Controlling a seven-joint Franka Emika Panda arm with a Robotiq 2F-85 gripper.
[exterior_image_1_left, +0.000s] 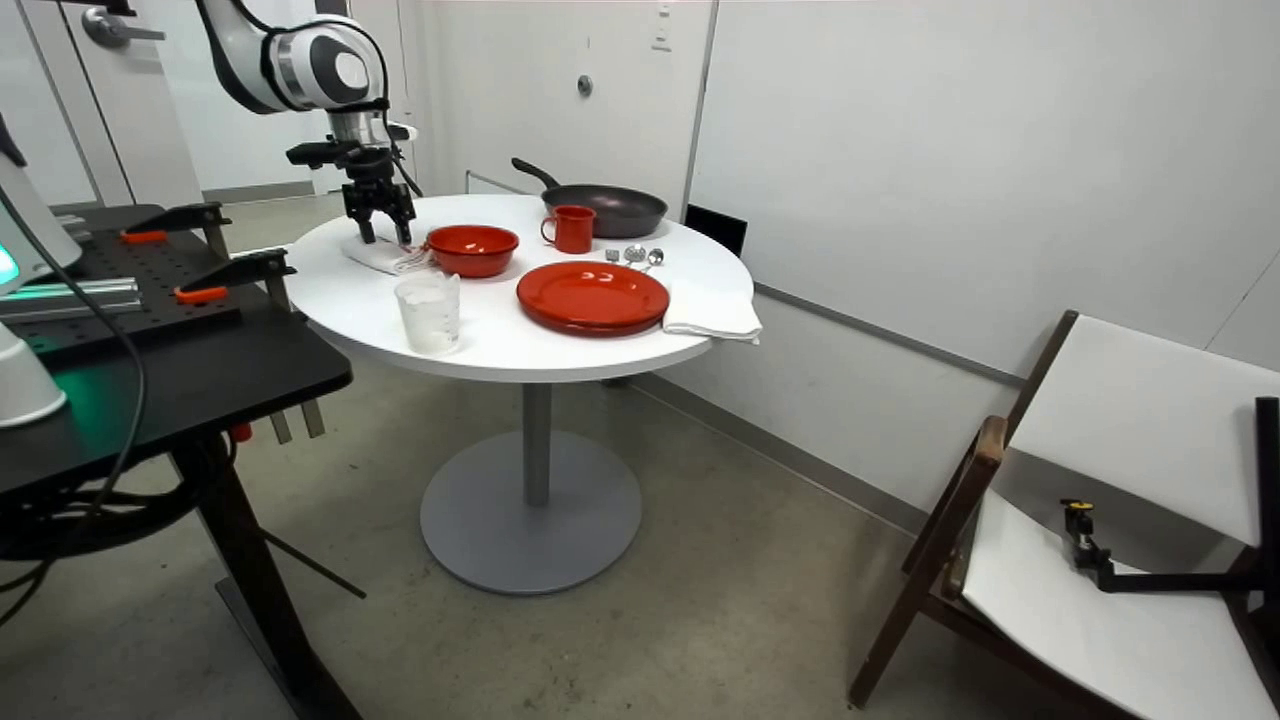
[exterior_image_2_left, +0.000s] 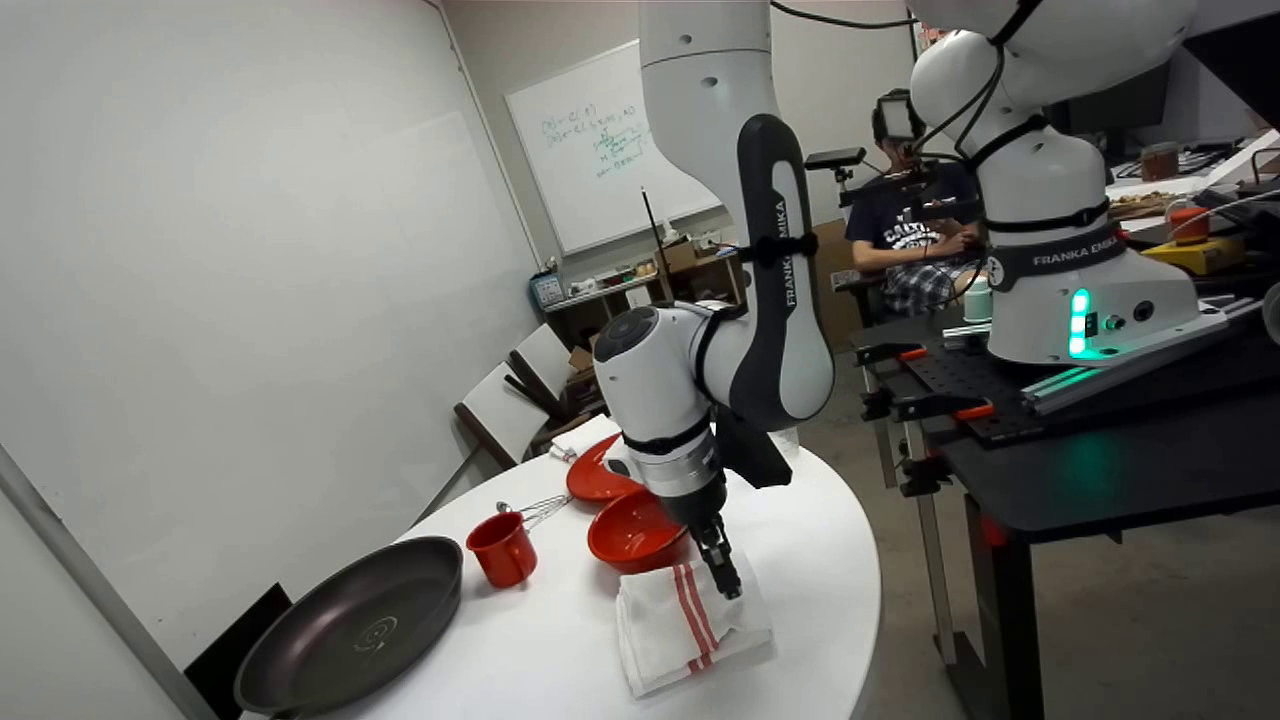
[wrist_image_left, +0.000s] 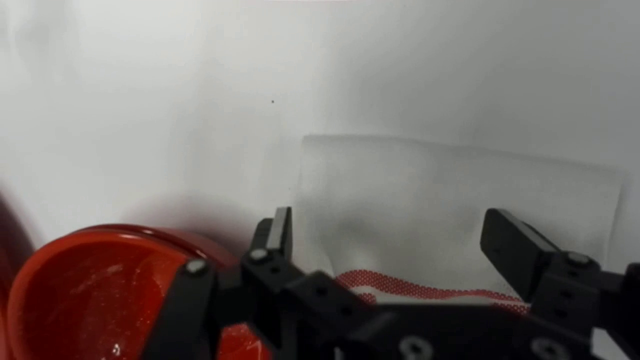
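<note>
My gripper (exterior_image_1_left: 386, 235) points down over the folded white towel (exterior_image_1_left: 381, 257) at the table's left end, its fingers spread. In exterior view 2 the towel (exterior_image_2_left: 657, 624) shows red stripes, and the gripper (exterior_image_2_left: 726, 586) is above its side nearer the robot base. From the wrist, the open gripper straddles part of the towel (wrist_image_left: 414, 186), with only cloth visible beneath the gap. Whether the fingertips touch the cloth I cannot tell. A red bowl (wrist_image_left: 78, 294) sits close by the left finger; exterior view 1 shows this bowl (exterior_image_1_left: 473, 250) right beside the towel.
On the round white table (exterior_image_1_left: 504, 342) stand a clear cup (exterior_image_1_left: 428, 314), red plates (exterior_image_1_left: 593, 295), a red mug (exterior_image_1_left: 570, 228) and a dark frying pan (exterior_image_1_left: 612, 210). Small utensils (exterior_image_1_left: 635, 254) and a white napkin (exterior_image_1_left: 713, 312) lie by the plates. Bare tabletop borders the towel's far edge in the wrist view.
</note>
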